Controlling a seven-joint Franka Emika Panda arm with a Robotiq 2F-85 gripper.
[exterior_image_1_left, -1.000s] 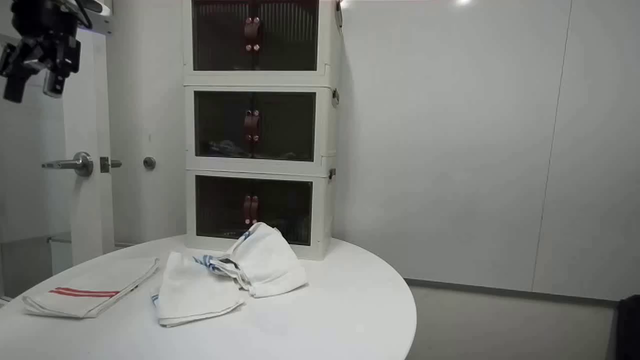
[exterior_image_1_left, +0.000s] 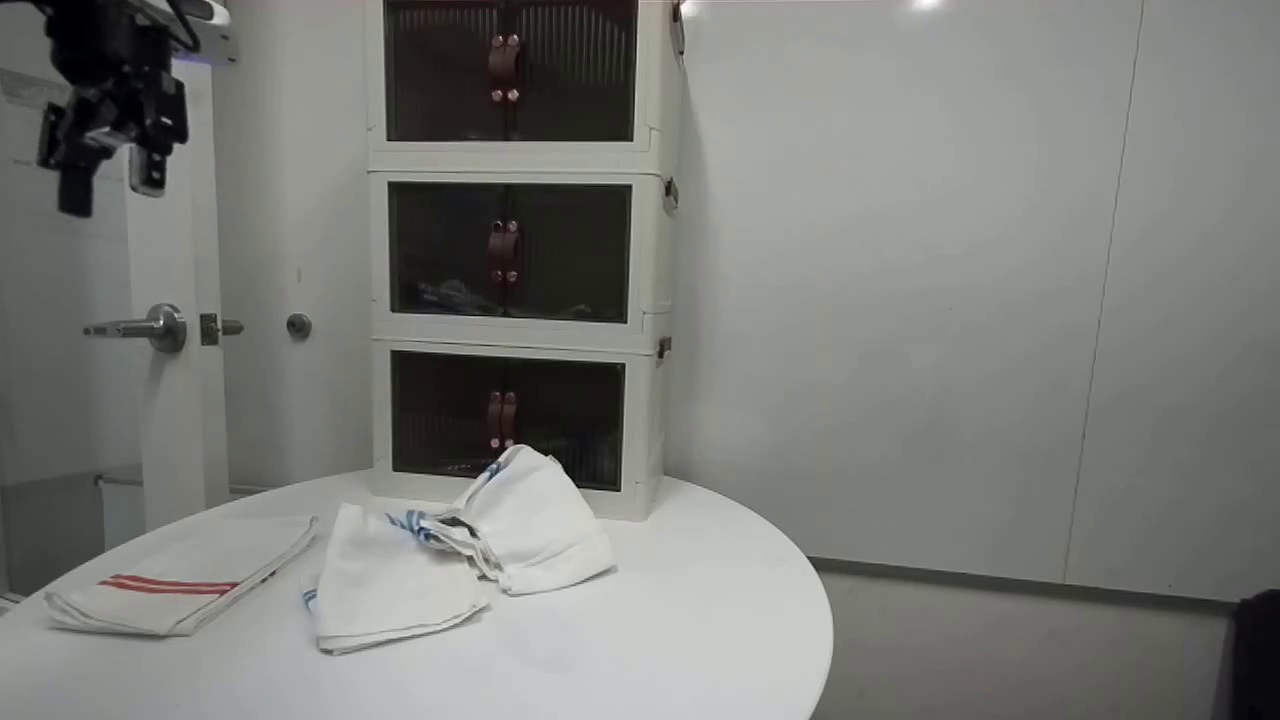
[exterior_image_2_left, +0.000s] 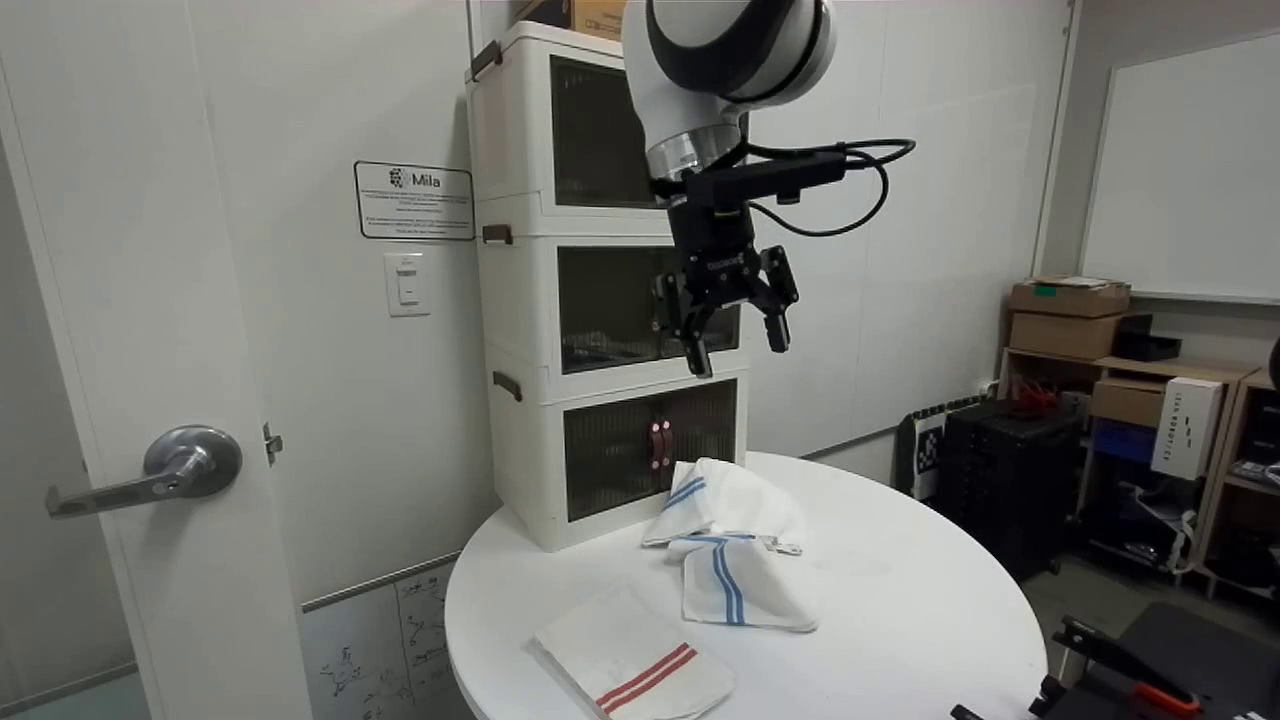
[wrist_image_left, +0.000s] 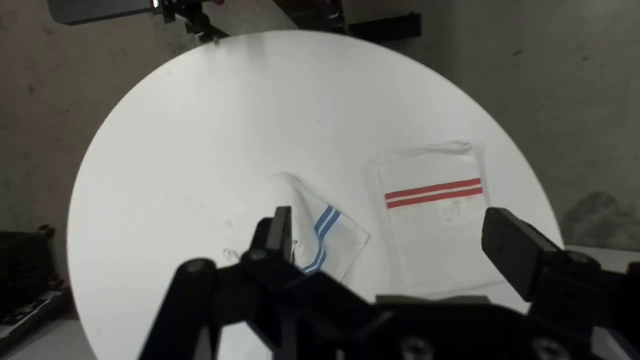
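Note:
My gripper (exterior_image_2_left: 739, 350) hangs high above the round table, its fingers spread wide with empty air between them. In the wrist view the gripper is open over the tabletop. A white cloth with red stripes (wrist_image_left: 432, 234) lies folded flat at one side of the table. Beside it is a rumpled heap of white cloth with blue stripes (exterior_image_2_left: 744, 582), bunched up in front of the cabinets; part of it is hidden behind my finger in the wrist view. Whether the blue-striped heap is one cloth or two, I cannot tell.
A stack of white cabinets (exterior_image_1_left: 516, 252) with dark doors stands at the back of the white round table (exterior_image_1_left: 708, 636), the blue-striped heap close against its lowest doors. A door with a lever handle (exterior_image_2_left: 180, 468) is to the left. Much of the tabletop is bare.
In exterior view 1 my gripper has shifted to the right and slightly changed its angle, still open. The cloths lie as before.

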